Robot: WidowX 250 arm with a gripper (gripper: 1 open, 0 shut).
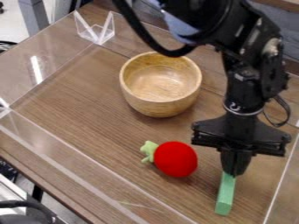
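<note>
My gripper (237,164) hangs over the right side of the wooden table, low above a light green bar (225,197) that lies lengthwise on the tabletop; the bar's upper end is hidden behind the gripper, and whether the fingers touch it I cannot tell. The fingertips look close together, with nothing visible held between them. Just left of the gripper lies a red tomato-like object (174,159) with a light green stem.
A wooden bowl (156,83) stands behind, left of the arm. A clear plastic object (96,26) is at the back left. The table's left and front-middle are free.
</note>
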